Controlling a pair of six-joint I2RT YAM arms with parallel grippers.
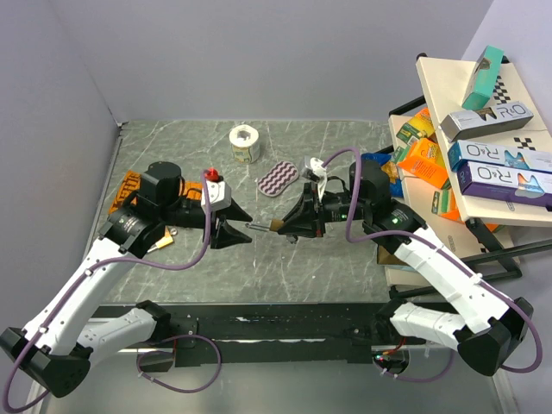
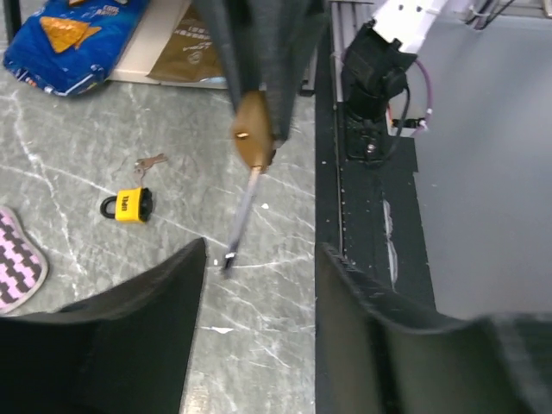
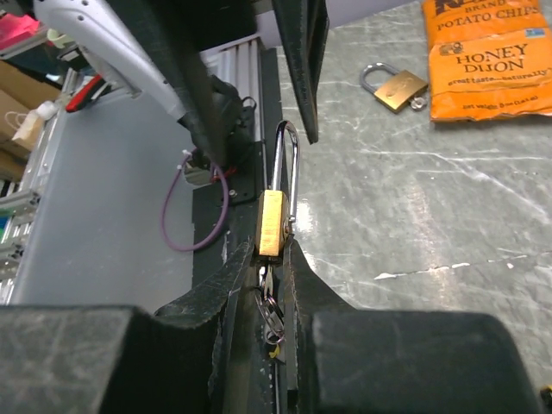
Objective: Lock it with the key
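Note:
My right gripper is shut on a small brass padlock, holding it level over the middle of the table. Its silver shackle points toward the left gripper; one leg appears to run down beside the body. Keys hang at the lock's other end, between the right fingers. My left gripper stands open, its fingertips close to the shackle's end, nothing gripped. In the left wrist view, the padlock's edge and shackle reach toward the space between the left fingers.
A yellow-black padlock lies on the table with a key beside it. Another brass padlock rests near the orange chip bag. Around them are a striped sponge, a tape roll and a loaded shelf.

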